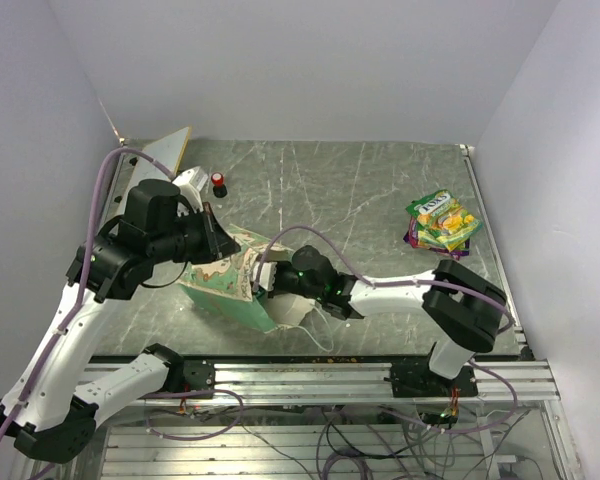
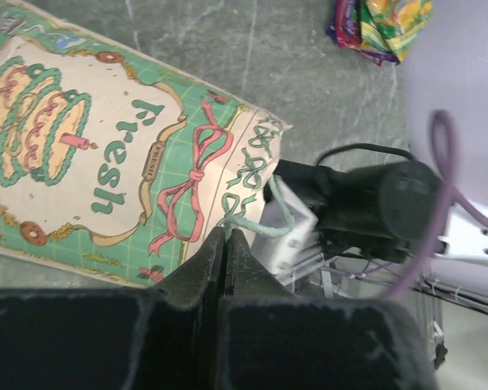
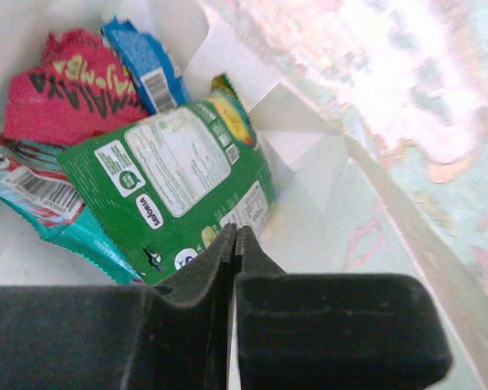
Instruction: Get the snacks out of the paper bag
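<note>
The paper bag (image 1: 220,300) lies on its side, its printed face (image 2: 89,162) seen from above. My left gripper is shut on a pale cord handle of the bag, above its edge. My right gripper is shut at the bag's mouth, looking inside at a green snack pack (image 3: 179,162), a pink pack (image 3: 73,97), a blue pack (image 3: 146,57) and a teal pack (image 3: 41,195); nothing shows between its fingers.
Snack packs (image 1: 442,220) lie in a pile at the back right of the grey table. A small dark bottle (image 1: 219,188) and a leaning board (image 1: 155,165) stand at the back left. The back middle is clear.
</note>
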